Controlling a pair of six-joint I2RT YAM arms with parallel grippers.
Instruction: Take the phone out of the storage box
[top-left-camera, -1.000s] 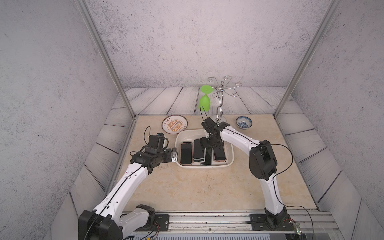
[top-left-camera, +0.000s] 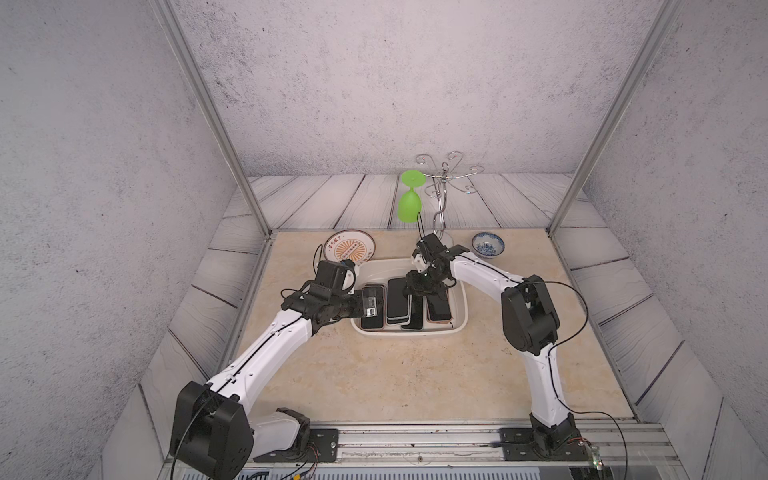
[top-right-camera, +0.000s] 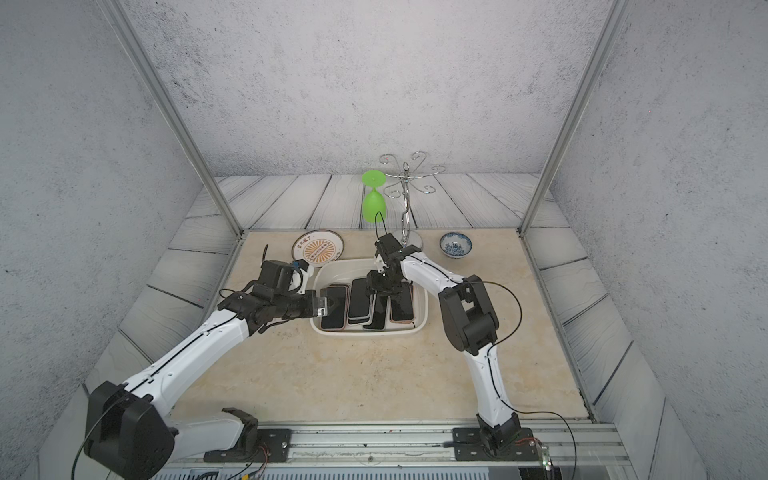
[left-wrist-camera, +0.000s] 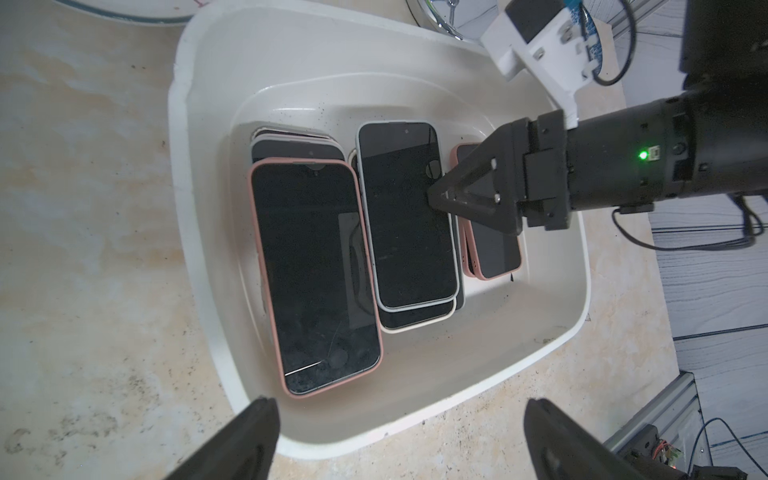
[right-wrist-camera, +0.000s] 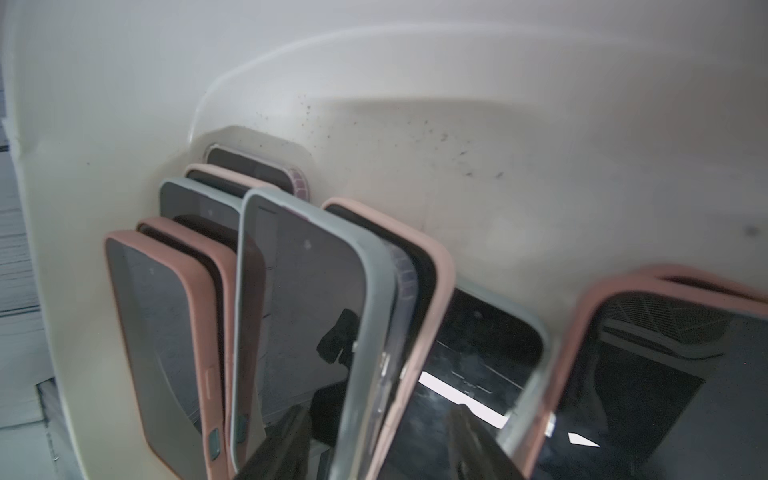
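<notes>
The white storage box (top-left-camera: 409, 333) holds several dark-screened phones in stacks. In the left wrist view a pink-edged phone (left-wrist-camera: 316, 272) lies at the left, a pale-edged phone (left-wrist-camera: 408, 224) in the middle, and a pink-edged phone (left-wrist-camera: 496, 248) at the right. My left gripper is open above the box's left part, holding nothing. Inside the box, my right gripper has its fingers apart low over the phones. The upper edges of a pale-edged phone (right-wrist-camera: 312, 296) stack show in the gap between them; whether the fingers touch it cannot be told.
Behind the box stand a plate (top-left-camera: 349, 249), a metal rack (top-left-camera: 441, 209) with a green goblet (top-left-camera: 409, 205), and a blue patterned bowl (top-left-camera: 488, 245). The box's raised rim surrounds the phones. In front of it, the table (top-left-camera: 408, 376) is clear.
My left gripper has moved right, from beside the box to over its left part. The right gripper has shifted slightly about the same spot. No phone has clearly moved.
</notes>
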